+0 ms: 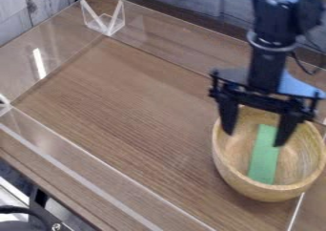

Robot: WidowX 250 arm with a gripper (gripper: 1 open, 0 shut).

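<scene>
A tan wooden bowl (235,168) sits at the right of the wooden table, holding a green block (264,160). My dark gripper (258,116) is open, its fingers spread over the back part of the bowl, above the green block.
The table (114,111) is bare across its middle and left. A clear wire-like or plastic object (105,17) stands at the back left corner. The table's edge runs along the lower left.
</scene>
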